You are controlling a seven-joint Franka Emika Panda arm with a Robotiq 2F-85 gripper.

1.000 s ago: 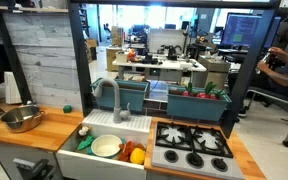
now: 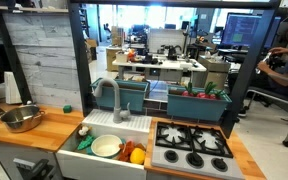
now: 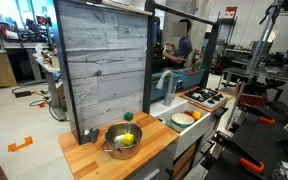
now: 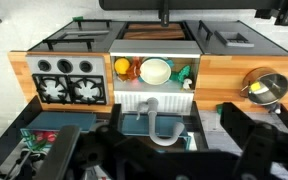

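Note:
My gripper stands open in the wrist view, its two dark fingers far apart and nothing between them. It looks down over the kitchen counter, with the grey faucet (image 4: pixel 154 122) showing in the gap. Beyond the fingertips is the sink (image 2: pixel 80 144), holding a cream bowl (image 2: pixel 106 146), a yellow round item (image 2: pixel 137 156), something red (image 4: pixel 133 72) and a green-and-white item (image 4: pixel 187 76). A steel pot (image 3: pixel 123 140) rests on the wooden counter beside the sink, a yellow item (image 3: pixel 127 139) inside it.
A stove (image 2: pixel 193 148) adjoins the sink on the other side. Behind the faucet hang blue-green bins (image 2: pixel 196 105), one with red and green items. A small green block (image 2: pixel 67 109) lies near the wooden back wall (image 2: pixel 44 60). The counter (image 3: pixel 84 155) around the pot is mostly bare.

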